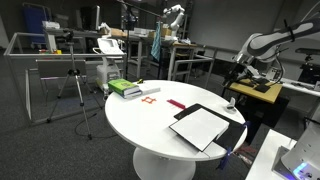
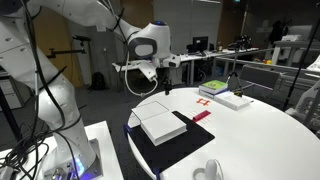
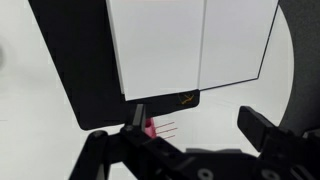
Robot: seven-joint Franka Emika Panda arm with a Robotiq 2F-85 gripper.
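Observation:
My gripper stands open, its two dark fingers wide apart at the bottom of the wrist view, with nothing seen between them. In exterior view 1 the arm holds the gripper (image 1: 238,76) in the air over the table's far right side. A white box (image 2: 165,130) with a flat white panel lies on a black mat (image 2: 202,136), well below the gripper. The wrist view looks down on the box's white surface (image 3: 158,45). A small red object (image 3: 150,128) shows beside the left finger, partly hidden.
A red stick-like object (image 1: 177,103) lies on the round white table (image 1: 140,122). A green-topped stack (image 1: 123,86) and small orange pieces (image 1: 150,99) sit farther along. A white cup (image 2: 213,170) stands near the mat. The table's front left side is clear.

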